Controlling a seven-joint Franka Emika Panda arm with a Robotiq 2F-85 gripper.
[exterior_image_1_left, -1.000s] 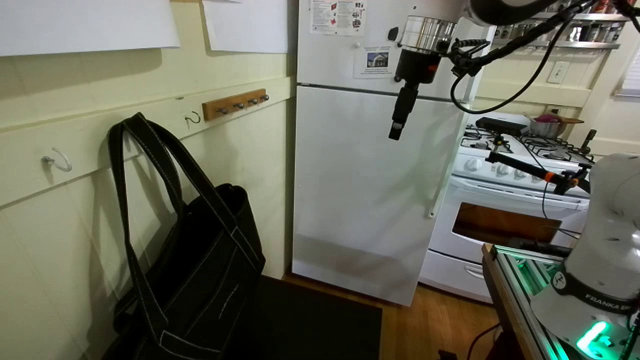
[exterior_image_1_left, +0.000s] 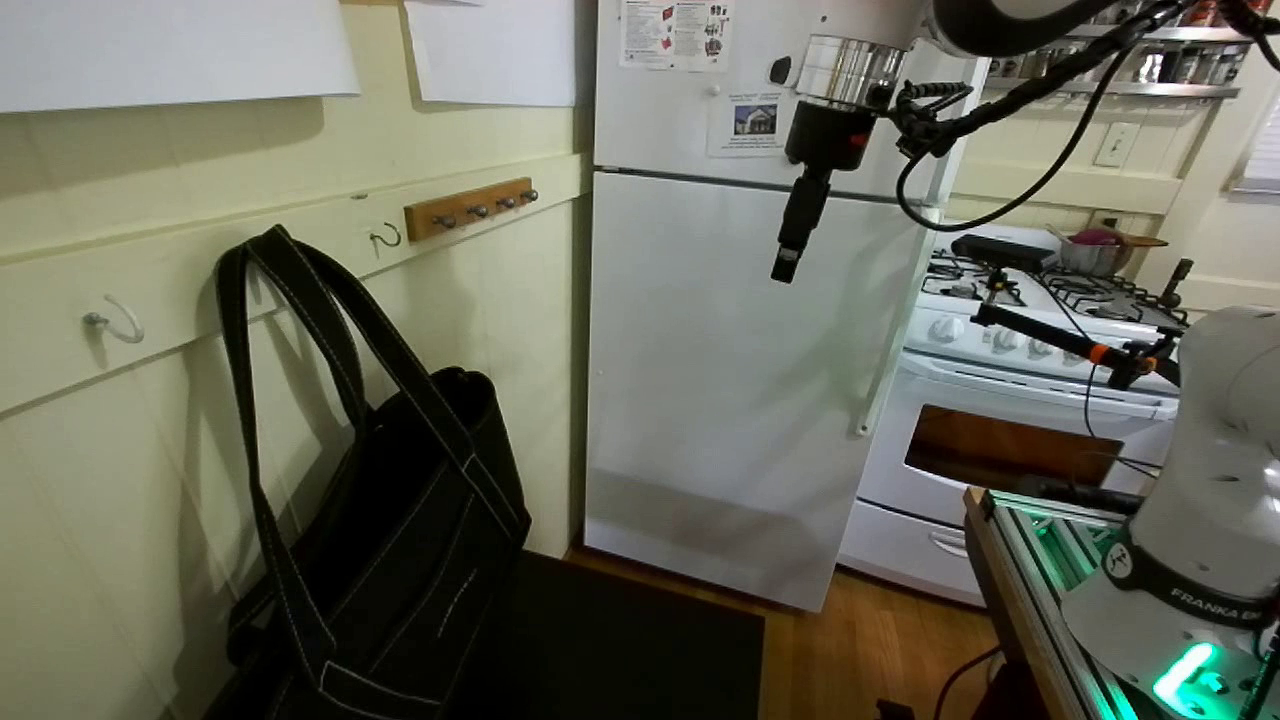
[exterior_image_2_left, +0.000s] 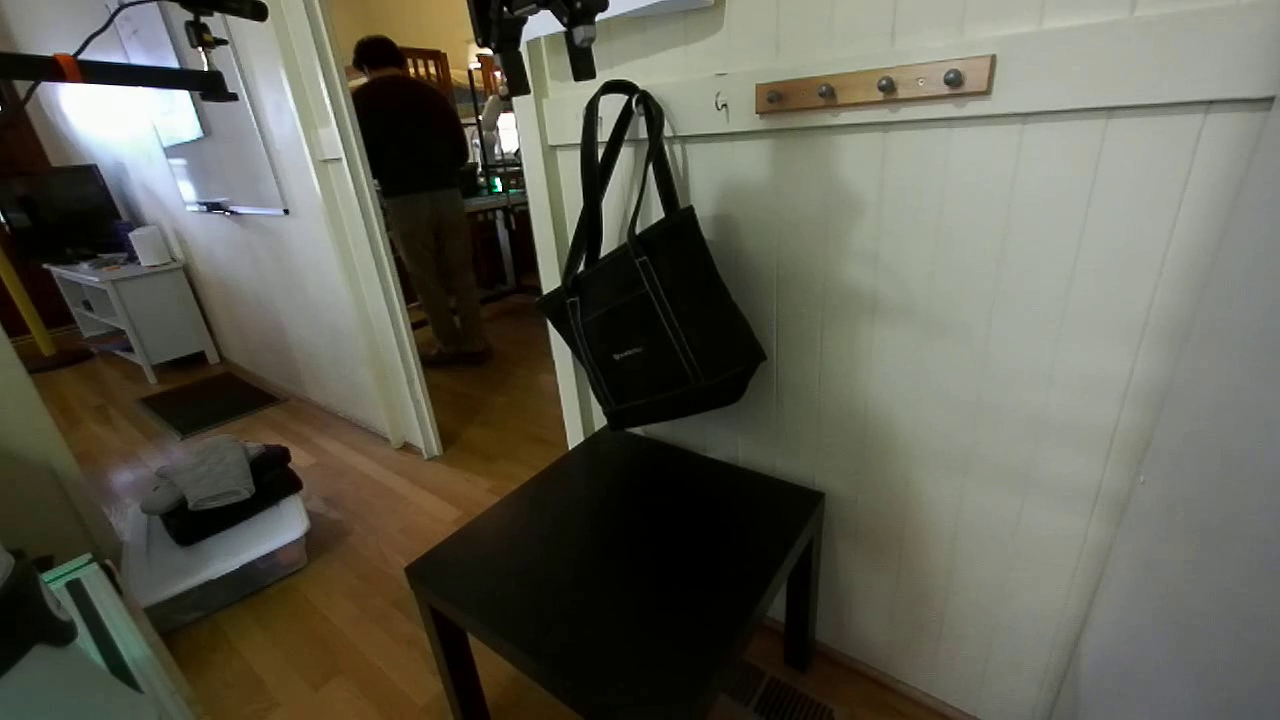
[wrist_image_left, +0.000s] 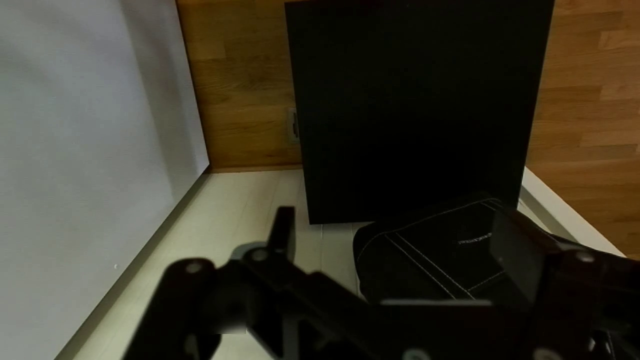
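A black tote bag (exterior_image_1_left: 396, 564) with white stitching hangs by its straps against the pale wall. In the second exterior view the bag (exterior_image_2_left: 660, 324) hangs above a small black table (exterior_image_2_left: 624, 540). My gripper (exterior_image_1_left: 786, 266) points downward in front of the fridge, well apart from the bag. At the top of the second exterior view, the gripper (exterior_image_2_left: 548, 74) shows its two fingers spread with nothing between them. The wrist view looks down past the gripper's dark parts onto the bag (wrist_image_left: 432, 258) and the tabletop (wrist_image_left: 414, 108).
A wooden peg rack (exterior_image_1_left: 470, 209), an empty hook (exterior_image_1_left: 386, 236) and a white hook (exterior_image_1_left: 116, 320) are on the wall. The fridge (exterior_image_1_left: 732, 384) stands behind the gripper, beside the stove (exterior_image_1_left: 1020, 396). A person (exterior_image_2_left: 414, 192) stands in the far doorway.
My gripper has shifted very slightly to the left in the first exterior view. The bag hangs as before.
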